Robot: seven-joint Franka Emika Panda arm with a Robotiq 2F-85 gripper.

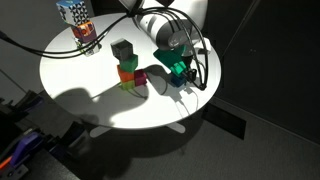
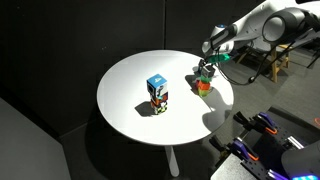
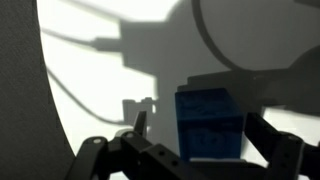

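Note:
In the wrist view a blue block (image 3: 209, 125) lies on the white table, its near part between the fingers of my open gripper. Bare gaps show on both sides, the wider one on the left. Exterior view 1 has the blue block (image 1: 178, 79) mostly covered by the gripper and its green part. A stack stands to the left, with a dark grey block (image 1: 122, 49) over a green block (image 1: 129, 62) and an orange-red block (image 1: 126, 74). Beside the stack sits a dark red block (image 1: 140, 77).
A tall patterned box (image 2: 158, 94) stands on the round white table (image 2: 122, 100), well away from the gripper. A yellow-green block (image 1: 127, 85) is at the foot of the stack. The table's edge runs close by the blue block. Clear table lies in front of the stack.

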